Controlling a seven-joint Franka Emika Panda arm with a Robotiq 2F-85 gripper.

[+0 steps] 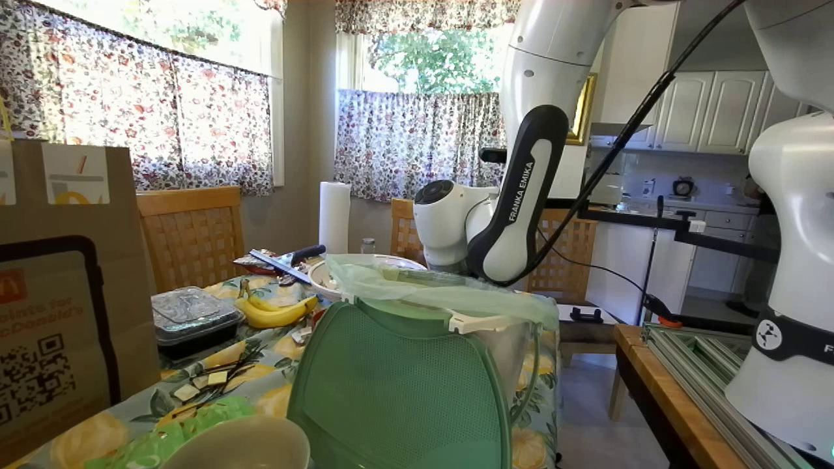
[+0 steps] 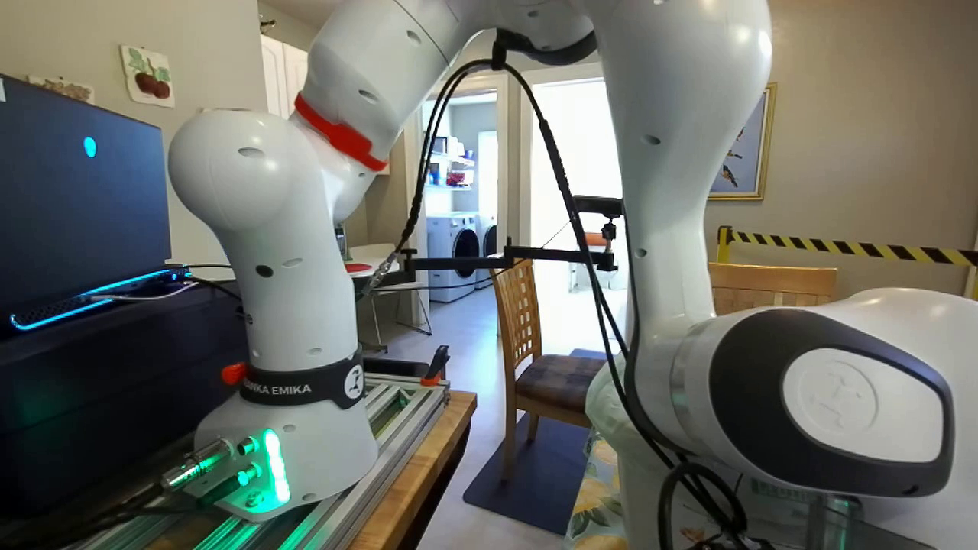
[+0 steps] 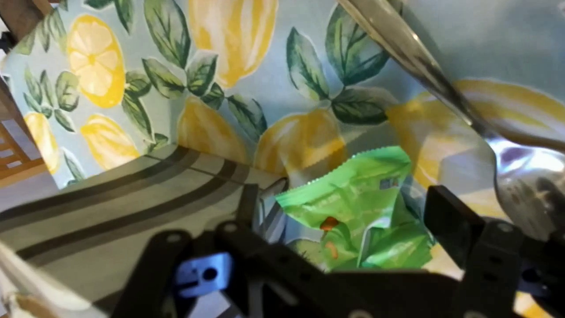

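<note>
In the wrist view my gripper is open, its two dark fingers standing far apart. A crumpled green wrapper with a serrated edge shows in the space between them; whether either finger touches it, I cannot tell. Beside the right finger lies a metal spoon or fork, partly cut off by the frame. A beige item with dark stripes lies by the left finger. From outside, the gripper is hidden behind the green bin in exterior view 1 and out of sight in exterior view 2.
On the lemon-print table stand a pale bowl, bananas, a black food tray, a paper roll and a white basin. A brown paper bag fills the left edge. Bare cloth shows beyond the wrapper.
</note>
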